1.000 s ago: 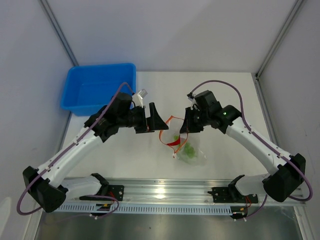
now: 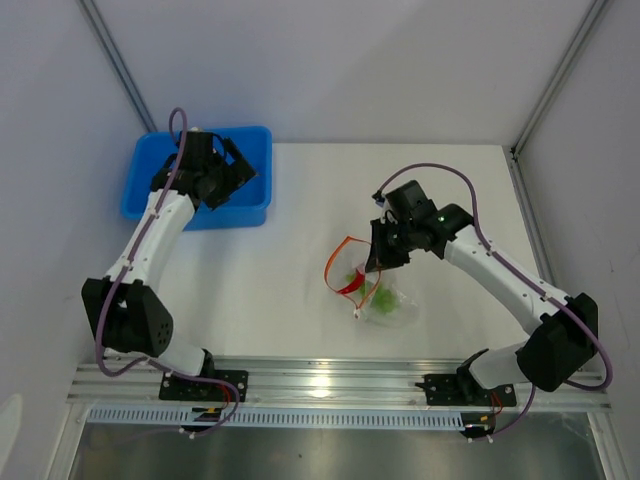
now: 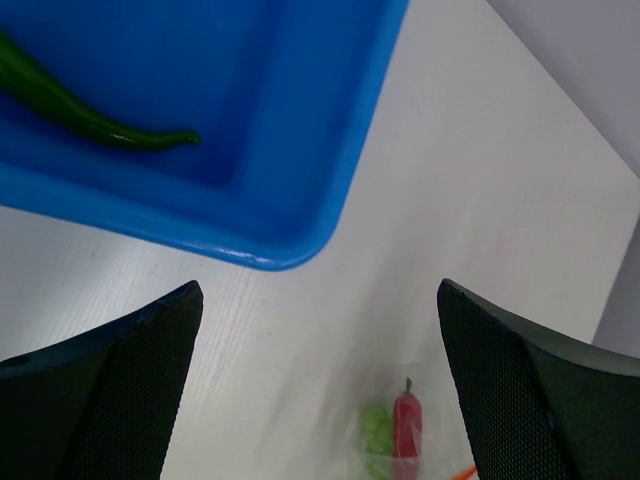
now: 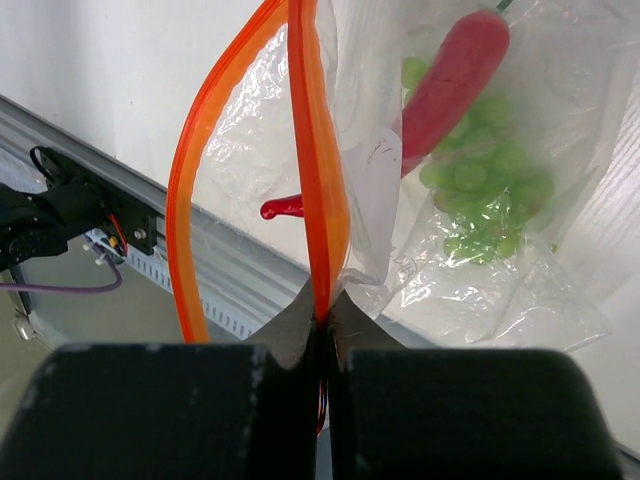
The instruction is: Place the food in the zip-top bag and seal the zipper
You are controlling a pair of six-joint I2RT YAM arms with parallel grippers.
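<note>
A clear zip top bag (image 2: 405, 308) with an orange zipper edge lies on the table, its mouth standing open. Inside are green grapes (image 4: 487, 185) and a red pepper (image 4: 455, 85), whose red tip pokes toward the mouth. My right gripper is shut on the bag's orange edge. Over the blue bin (image 2: 196, 218), my left gripper (image 2: 232, 188) is open with nothing between its fingers. A green pepper (image 3: 85, 118) lies in that bin in the left wrist view; from above, the left arm hides it.
The bin's raised wall (image 3: 285, 235) stands near the left gripper. Bare tabletop (image 2: 300, 200) separates the bin from the bag. A metal rail (image 2: 320, 375) runs along the front edge.
My left gripper has moved away from beside the bag's mouth, leftward and back to the bin, staying open. The right gripper stays at the bag's edge, with only a slight shift.
</note>
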